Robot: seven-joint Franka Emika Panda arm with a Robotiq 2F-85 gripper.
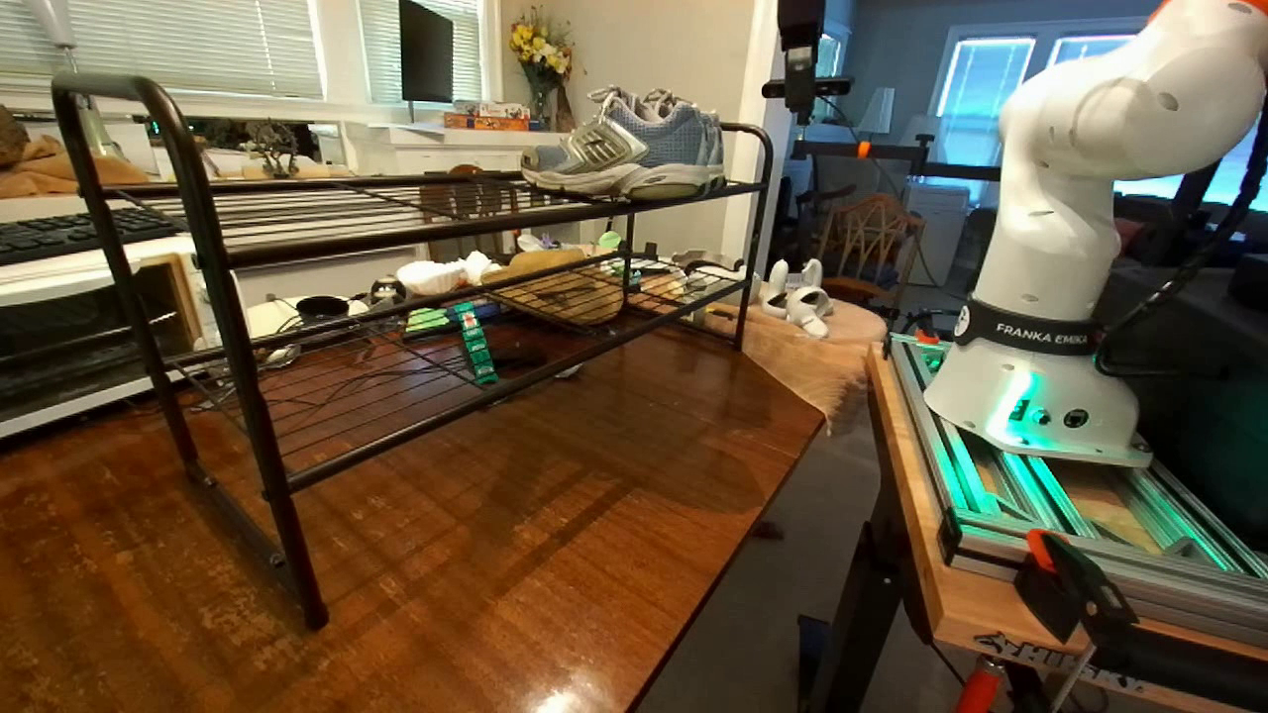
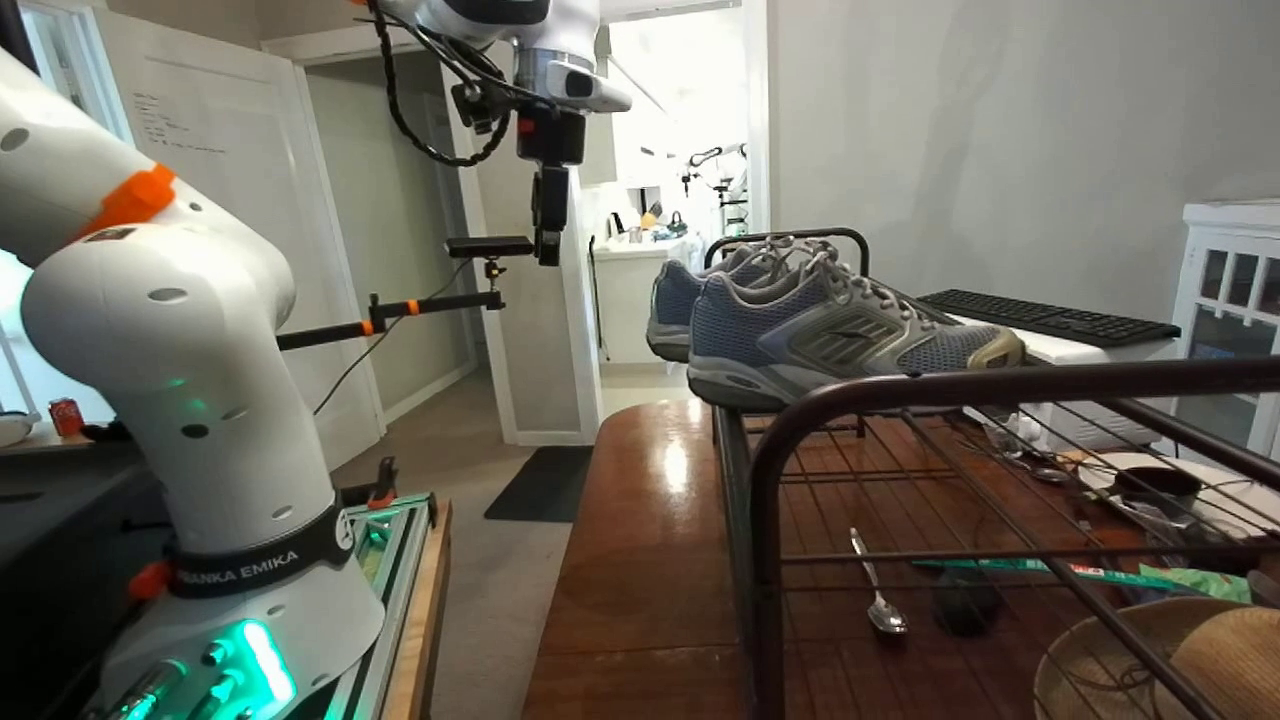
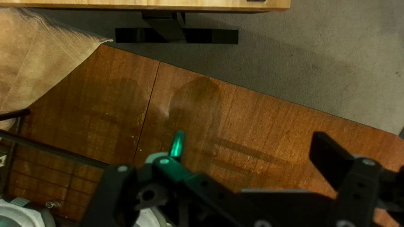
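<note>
A pair of grey-blue sneakers [image 1: 648,149] rests on the top shelf of a black metal shoe rack [image 1: 392,226], at its far end. The second exterior view shows the same sneakers [image 2: 816,330] side by side with their laces upward. My gripper [image 2: 549,258] hangs pointing down, left of the sneakers in that view and apart from them. From the wrist, the gripper is open, its fingers wide apart, with bare wooden table below and nothing held. Part of the rack [image 3: 53,149] shows at the lower left there.
Under the rack lie a spoon [image 2: 882,606], a straw hat [image 2: 1224,666] and other clutter. White objects [image 1: 798,297] sit on a cloth-covered surface beyond the rack. The wooden table [image 1: 571,511] is clear in front of the rack. A gap with floor separates it from my base's bench [image 1: 927,523].
</note>
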